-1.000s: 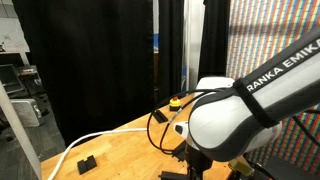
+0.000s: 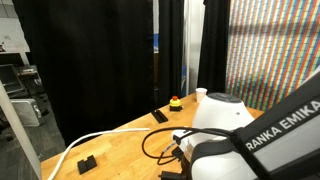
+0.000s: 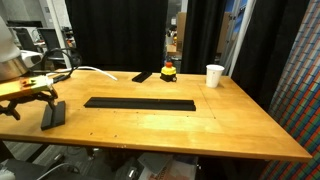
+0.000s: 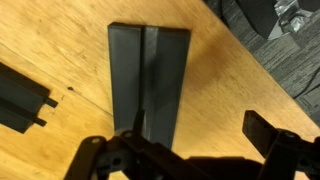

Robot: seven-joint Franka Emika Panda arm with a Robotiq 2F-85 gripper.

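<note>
My gripper stands open above the table, with nothing held between its fingers. Beneath it lies a flat black block (image 4: 165,75), with a lengthwise seam down it, its near end hidden by one finger. In the second exterior view that block (image 3: 54,115) rests near the table's left front edge, just right of the gripper. A long black strip (image 3: 140,104) lies across the middle of the table. The left of the wrist view shows a black end with two small prongs (image 4: 22,100).
Towards the back of the table are a white cup (image 3: 214,75), a red and yellow button (image 3: 168,70) and a flat dark object (image 3: 141,77). A white cable (image 3: 95,70) runs along the far left. The table's front right corner is clear.
In the first exterior view the arm has shifted lower and to the right, uncovering the white cup at the back. The objects on the table appear unmoved.
</note>
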